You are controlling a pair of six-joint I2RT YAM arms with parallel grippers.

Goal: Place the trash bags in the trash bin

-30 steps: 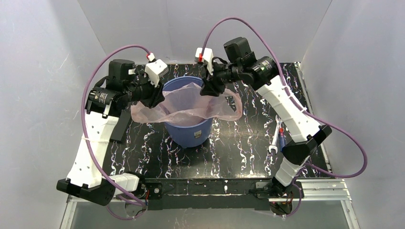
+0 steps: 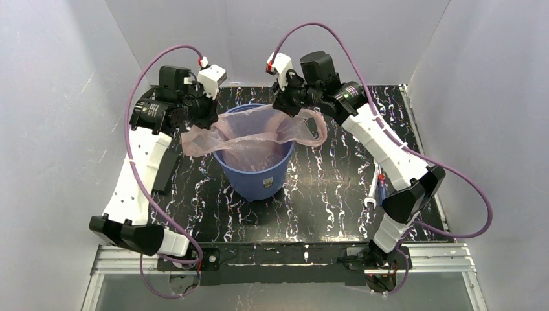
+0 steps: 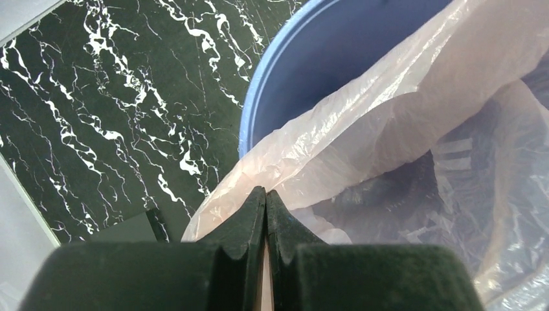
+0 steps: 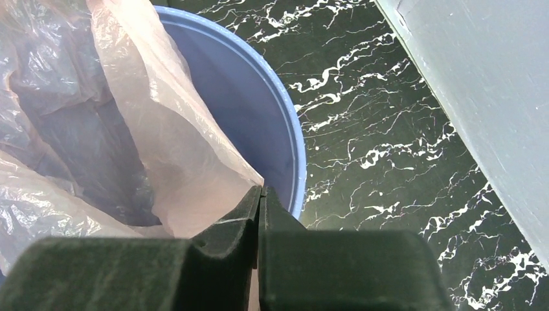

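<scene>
A pink translucent trash bag (image 2: pixel 252 146) is stretched over the blue trash bin (image 2: pixel 256 181), its middle sagging inside. My left gripper is shut on the bag's edge at the left of the bin, the plastic running up to its fingertips. My right gripper is shut on the bag's edge at the right-back part of the bin, a fold pinched at the tips. In both wrist views the bin's rim shows beyond the bag.
A dark flat object (image 2: pixel 165 175) lies left of the bin. A wrench (image 2: pixel 371 191) and a blue tool (image 2: pixel 382 191) lie at the right. Grey walls surround the black marbled table.
My left gripper has moved toward the back, carrying the bag's left side with it over the bin. My right gripper has shifted slightly, lifting its edge of the bag toward the back.
</scene>
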